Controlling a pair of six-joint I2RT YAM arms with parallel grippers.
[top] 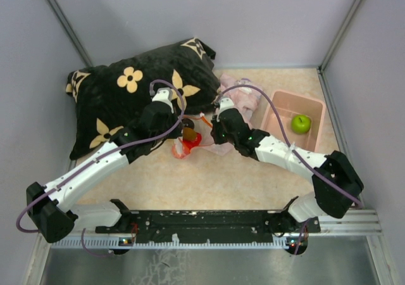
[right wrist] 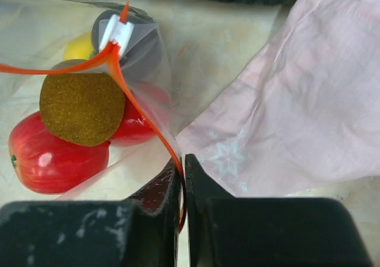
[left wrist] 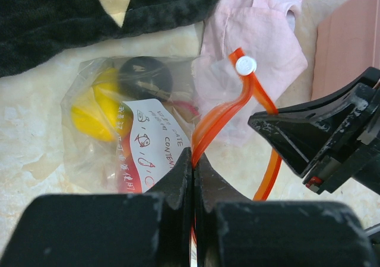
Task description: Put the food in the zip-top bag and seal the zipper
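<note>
The clear zip bag (left wrist: 89, 166) lies mid-table, its orange-rimmed mouth spread apart. My left gripper is shut on one side of the orange rim (left wrist: 217, 121). On the opposite side, my right gripper is shut with the other rim strip (right wrist: 142, 110) between its fingertips. A white slider (right wrist: 117, 34) sits at the corner where both strips meet. Inside the bag show a brown kiwi (right wrist: 82, 104), a red fruit (right wrist: 56, 157), another red piece (right wrist: 133, 124), a yellow item (left wrist: 95, 113) and a dark round one (left wrist: 145, 77).
A green apple (top: 300, 124) lies in the pink bin (top: 276, 130) at the right. Pink cloth (right wrist: 285, 101) spreads beside the bag. A black flowered cushion (top: 111, 104) fills the back left. The front of the table is bare.
</note>
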